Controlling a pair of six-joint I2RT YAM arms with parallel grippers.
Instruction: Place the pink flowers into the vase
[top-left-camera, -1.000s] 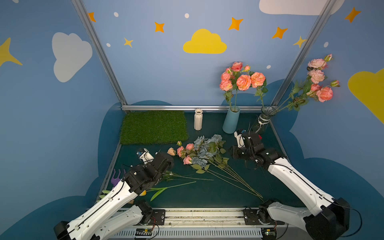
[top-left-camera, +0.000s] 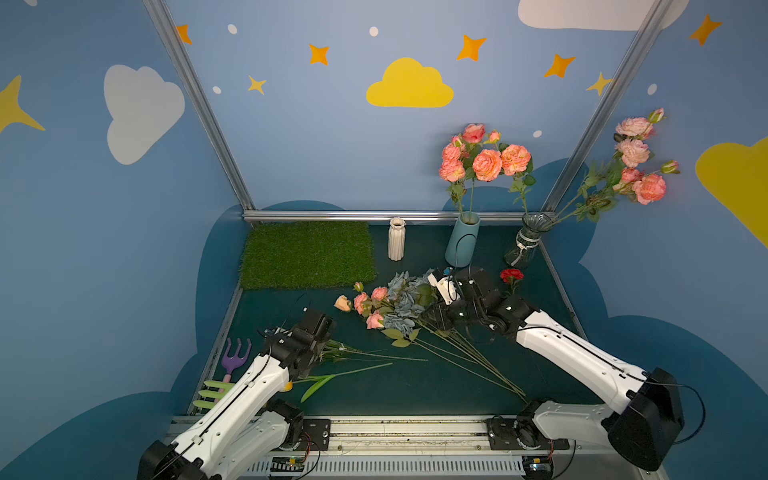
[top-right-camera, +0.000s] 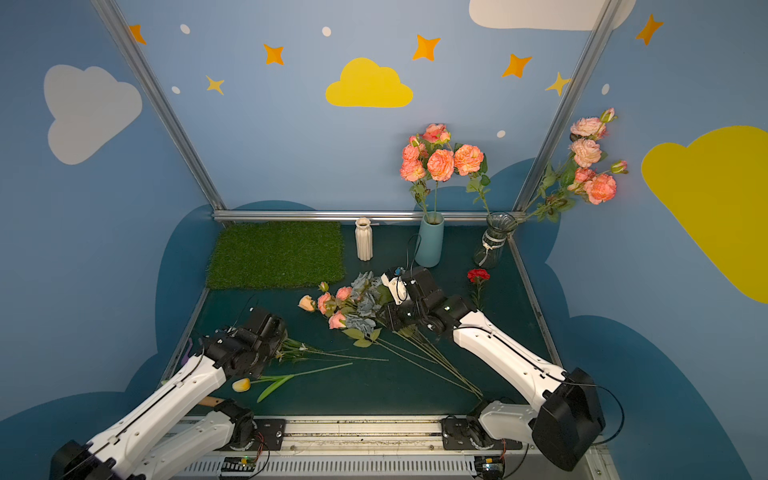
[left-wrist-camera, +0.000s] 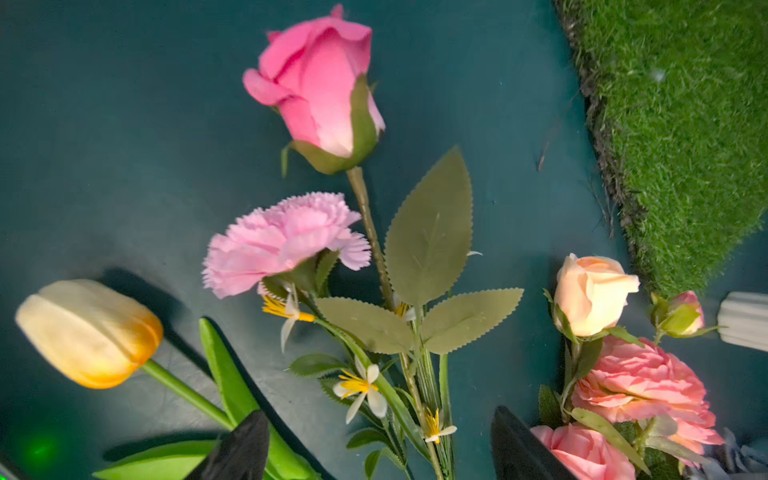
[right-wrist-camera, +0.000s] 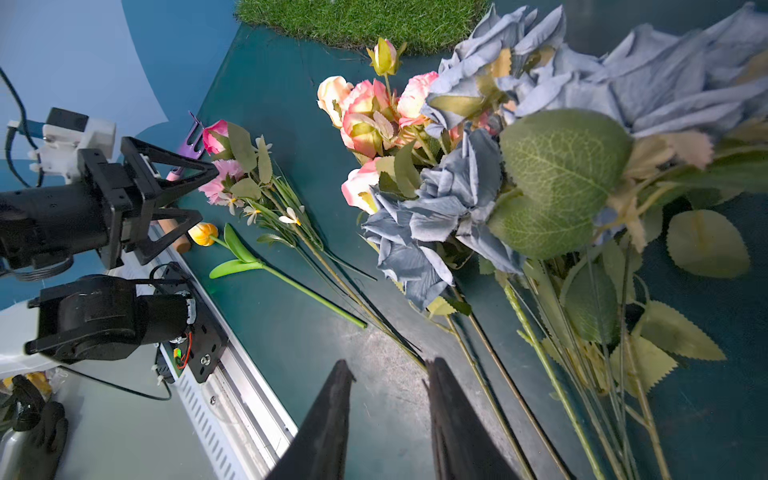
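A pink rose (left-wrist-camera: 320, 88) and a pink carnation (left-wrist-camera: 280, 240) lie on the dark green table at the left, their stems running together between the fingers in the left wrist view. Over them hovers my left gripper, open and holding nothing. More pink and peach roses (top-left-camera: 368, 304) rest mid-table against blue-grey flowers. My right gripper is part open above bare table and thin stems, nothing between its fingers. At the back stand a white vase (top-left-camera: 397, 240), empty as far as shows, a blue vase (top-left-camera: 462, 240) with coral roses, and a glass vase (top-left-camera: 524, 244) with pink roses.
Blue-grey flowers (right-wrist-camera: 456, 216) with long stems spread across the middle. A yellow tulip (left-wrist-camera: 92, 332) lies beside the carnation. Grass mat (top-left-camera: 308, 256) fills the back left; a purple fork (top-left-camera: 234, 357) sits at the left edge. A red flower (top-left-camera: 512, 275) lies right.
Over the last second my right arm has swung left toward the blue-grey flowers. The left arm has shifted and turned a little over the pink flowers. The vases have stayed put.
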